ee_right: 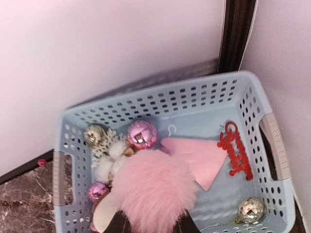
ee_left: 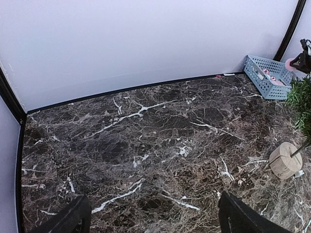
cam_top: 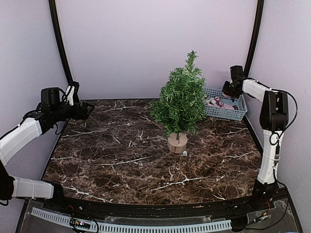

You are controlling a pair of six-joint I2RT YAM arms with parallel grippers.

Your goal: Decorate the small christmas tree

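The small green tree [cam_top: 181,99] stands upright in a round wooden base [cam_top: 177,143], bare of ornaments on the side that shows. In the right wrist view my right gripper is shut on a fluffy pink pom-pom [ee_right: 154,187], held above the blue basket [ee_right: 165,99]. The pom-pom hides most of the fingers and part of the basket's contents. From the top view, the right gripper [cam_top: 228,90] hangs over the basket's back right. My left gripper is open and empty, off at the left side of the table.
Inside the basket are a shiny pink bauble [ee_right: 142,134], a pink felt piece [ee_right: 200,158], a red lettered ornament [ee_right: 235,150] and a silver ball [ee_right: 251,209]. The dark marbled table [cam_top: 107,145] is clear left of the tree. Walls close in behind the basket.
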